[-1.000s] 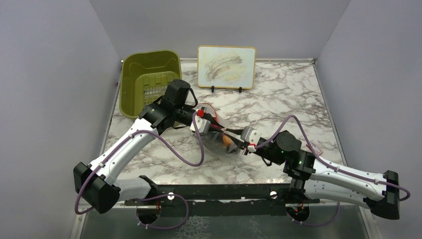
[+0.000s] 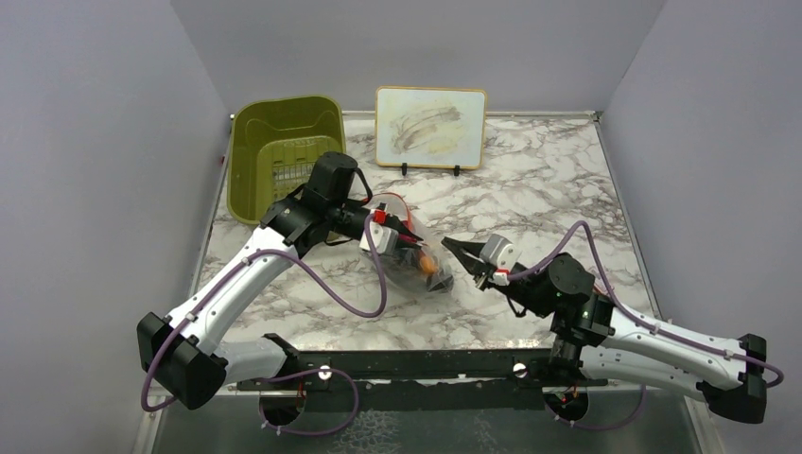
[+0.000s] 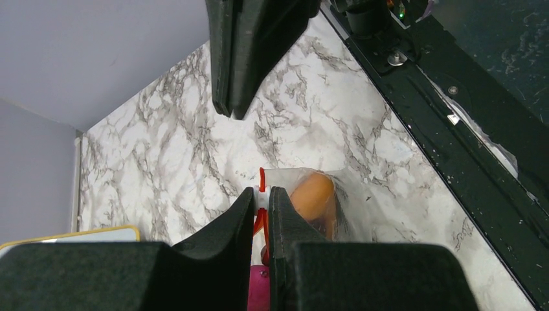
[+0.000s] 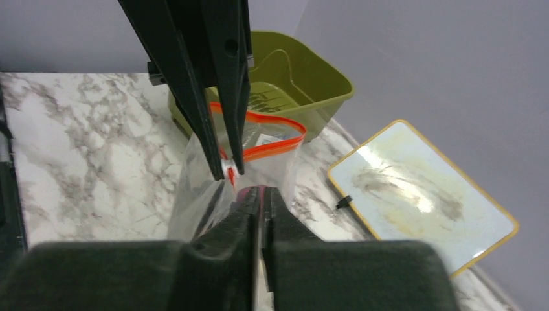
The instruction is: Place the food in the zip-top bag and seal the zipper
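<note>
The clear zip top bag (image 4: 194,194) stands on the table with food inside: an orange-brown item (image 3: 314,195) and a pink one (image 3: 259,288). Its red zipper edge (image 4: 278,148) gapes in a loop at the far side. My left gripper is shut on the white zipper slider (image 4: 230,170), at the bag's near end in the right wrist view. Just to the right of it in the top view, my right gripper (image 2: 445,244) is apart from the bag. A narrow slit shows between its fingers, with nothing held there.
A green basket (image 2: 236,180) stands at the back left, behind the left arm. A white board (image 2: 430,128) on small black feet is at the back. The table's right side (image 2: 558,189) is mostly clear.
My right gripper has drawn back to the right, away from the left gripper's tips, leaving a gap between them. The left arm and the bag have hardly moved.
</note>
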